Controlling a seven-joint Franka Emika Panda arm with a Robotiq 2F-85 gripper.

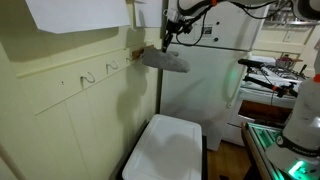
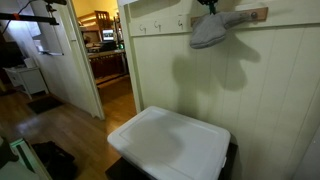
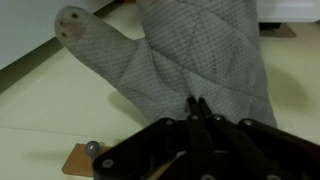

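Note:
A grey quilted oven mitt (image 1: 166,60) hangs high beside the cream wall. My gripper (image 1: 167,45) is above it, shut, with the mitt's cloth at its fingertips. From the other side, the mitt (image 2: 210,32) overlaps a wooden hook board (image 2: 247,18), its narrower part reaching right; whether it touches the board or a hook cannot be told. In the wrist view the mitt (image 3: 200,50) fills much of the upper middle, and the dark gripper meets its lower edge. Part of the board (image 3: 80,162) with a round knob shows at the lower left.
Several small hooks (image 1: 88,78) line the wall to the left. Below stands a large white lidded box (image 1: 165,150). A white fridge (image 1: 205,85) and a cluttered stove (image 1: 280,75) are at the back right. Air between mitt and box is clear.

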